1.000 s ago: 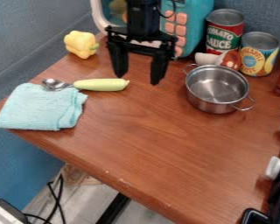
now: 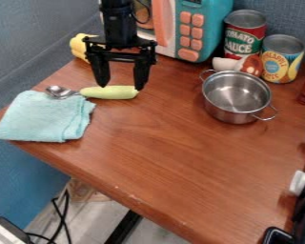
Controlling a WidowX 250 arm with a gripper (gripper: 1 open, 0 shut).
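My black gripper [image 2: 122,76] is open above a pale yellow-green corn-like vegetable [image 2: 113,92], one finger on each side along its length as seen from here; whether either touches it I cannot tell. A spoon [image 2: 58,91] lies at its left end, on or by a folded light-blue cloth [image 2: 43,117]. A yellow object [image 2: 79,45] behind is partly hidden by the gripper.
A steel pot [image 2: 235,98] stands to the right. Behind it are tomato sauce [image 2: 243,34] and another can [image 2: 281,59], plus a teal toy appliance [image 2: 186,29]. The front of the wooden table [image 2: 168,181] is clear.
My gripper has moved left and slightly down, over the vegetable and in front of the yellow object.
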